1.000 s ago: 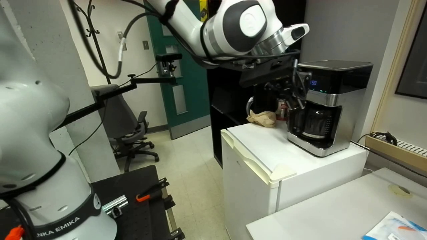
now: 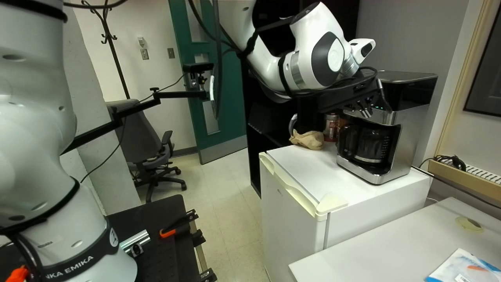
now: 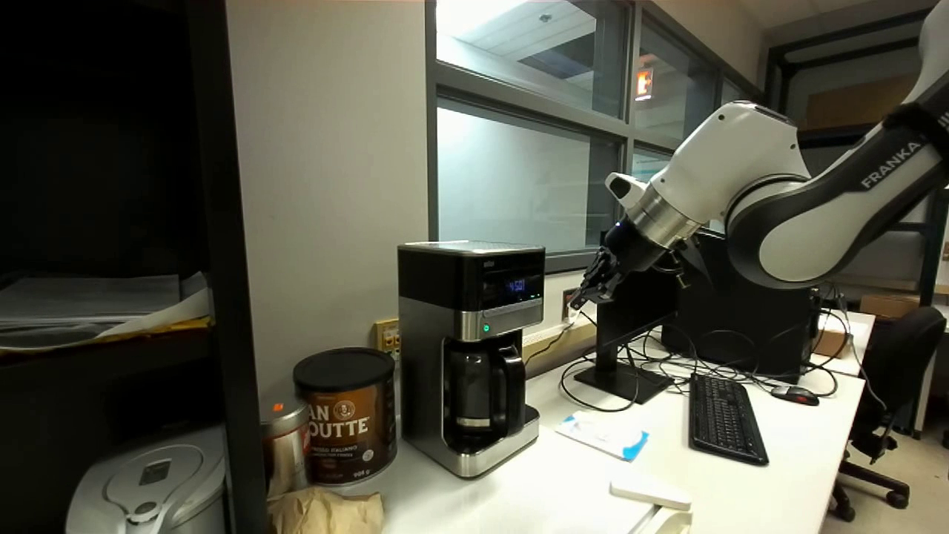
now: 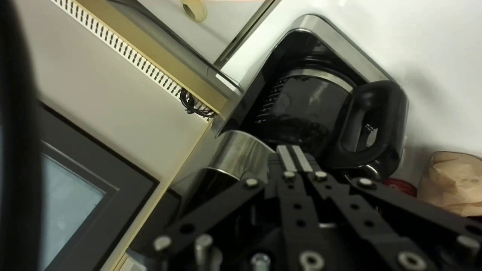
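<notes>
A black and steel coffee machine (image 3: 467, 280) stands upright on a white fridge top, its display lit and a green light on its front. The glass carafe (image 4: 307, 106) sits inside it, and the carafe's black handle (image 4: 397, 117) faces outward. My gripper is shut, with nothing showing between its fingers. In the first exterior view the gripper (image 2: 366, 113) overlaps the machine's front panel. From the other side, the gripper (image 3: 576, 301) hangs in front of the machine's face, with a gap visible between them.
A brown coffee can (image 3: 345, 427) and a crumpled paper bag (image 2: 307, 139) are beside the machine. The fridge top (image 2: 305, 169) in front is clear. A monitor (image 3: 633, 311), cables and a keyboard (image 3: 725, 418) occupy the adjoining desk.
In the first exterior view, my arm has extended rightward and the gripper has moved right, across the machine's front panel. The coffee machine and carafe have stayed put.
</notes>
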